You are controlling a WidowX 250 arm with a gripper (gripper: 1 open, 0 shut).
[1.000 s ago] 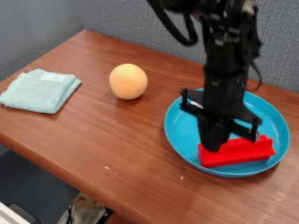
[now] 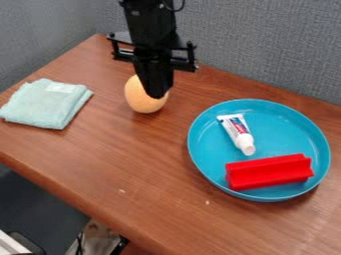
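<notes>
My black gripper (image 2: 155,78) hangs at the upper middle, directly above and partly in front of an orange egg-shaped object (image 2: 140,97); whether they touch I cannot tell. Its fingers look closed, with nothing seen between them, though they are dark. A blue plate (image 2: 210,162) on the right holds a white toothpaste tube (image 2: 237,132) and a red object (image 2: 269,171), a long block-like piece.
A folded pale mint cloth (image 2: 46,104) lies at the left of the wooden table (image 2: 147,184). A grey padded wall runs along the back. The table's centre and front are clear; its left edge drops to a dark floor.
The gripper has moved left and up from over the plate to over the orange object. The objects on the plate and the cloth appear unmoved.
</notes>
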